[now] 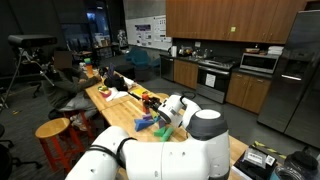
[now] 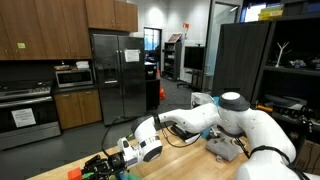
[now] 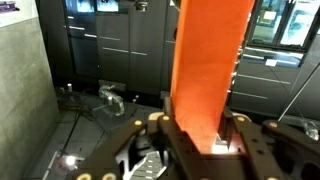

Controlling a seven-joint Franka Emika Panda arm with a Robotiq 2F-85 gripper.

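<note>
A long orange object [image 3: 205,65] fills the middle of the wrist view, rising from between the dark fingers of my gripper. The fingers are shut on it, and its far end runs out of the top of the frame. In exterior view 1, my gripper [image 1: 152,103] is over the wooden table, among small coloured things. A blue object [image 1: 143,124] and a green one [image 1: 163,133] lie close by on the tabletop. Exterior view 2 has the gripper low at the bottom edge, with a red item [image 2: 75,174] to its left.
Orange stools [image 1: 53,128] stand left of the table [image 1: 98,104]. More coloured items lie toward its far end. A black-and-white box [image 1: 262,157] sits near the arm's base. In exterior view 2, a grey bag [image 2: 226,148] rests on the table's right part.
</note>
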